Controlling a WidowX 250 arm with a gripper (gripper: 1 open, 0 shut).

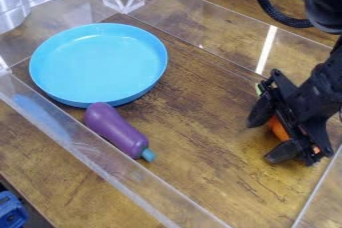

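At the right edge, my black gripper (267,132) is low on the wooden board around an orange object (278,126) with a small green tip, probably a carrot, largely hidden by the fingers; whether they are closed on it I cannot tell. A light blue plate (96,60) lies at the upper left. Below it lies a purple eggplant-shaped object (112,127) with a teal end.
Clear plastic walls edge the work area along the top, left and right. The middle and lower middle of the wooden board (187,162) are bare. A blue object (8,210) shows outside at the lower left.
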